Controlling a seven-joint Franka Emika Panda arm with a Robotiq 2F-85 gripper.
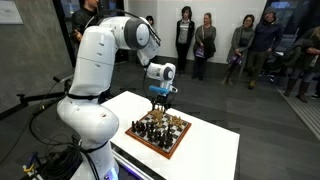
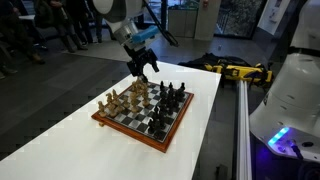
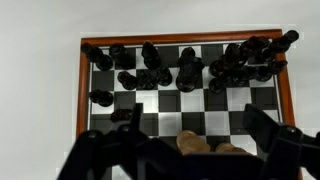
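A wooden-edged chessboard lies on the white table. Along one side stand dark pieces, crowded into rows, with a few dark ones farther out at the left in the wrist view. Light pieces occupy the opposite side; only the tops of a couple, such as this light piece, show between my fingers in the wrist view. My gripper hangs over the light side of the board, pointing down. Its two dark fingers are wide apart, open, and no piece appears gripped. Whether the fingertips touch any piece cannot be told.
Bare white table surrounds the board, with wide room to its right in exterior view 1. Several people stand behind the table, well away from the board. Cables run beside the arm's base.
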